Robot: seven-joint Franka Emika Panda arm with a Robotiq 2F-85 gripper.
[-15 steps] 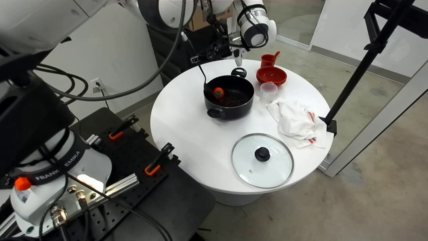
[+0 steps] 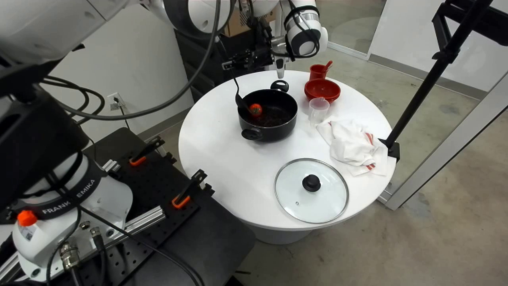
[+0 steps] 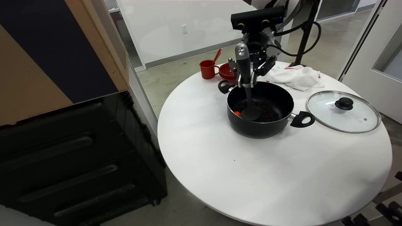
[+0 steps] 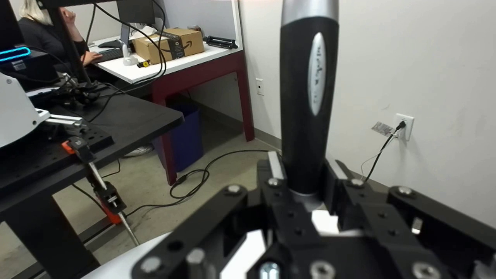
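A ladle or serving spoon with a dark handle [image 4: 309,93] stands upright in my gripper, its handle pinched between the two fingers. Its black head [image 3: 251,112] reaches down inside the black pot [image 3: 260,130], near the wall. Beside the head, partly covered by it in exterior view 2, lies a tomato [image 2: 255,109]. Small dark pieces [image 2: 276,117] cover part of the pot's bottom. From exterior view 2, the gripper [image 3: 247,81] hovers above the pot's far rim. The wrist view shows neither the pot nor the spoon's head.
Behind the pot are a red cup [image 2: 317,72], red bowl [image 2: 322,89] and clear cup [image 2: 318,110]. A white towel [image 2: 355,145] and glass lid [image 2: 312,190] lie on the round table [image 2: 224,157]. Bare tabletop surrounds the pot's near side in exterior view 2.
In exterior view 1, the pot has shifted slightly left, with the tomato inside it. The spoon and gripper have also moved left, and the spoon's head is still in the pot.
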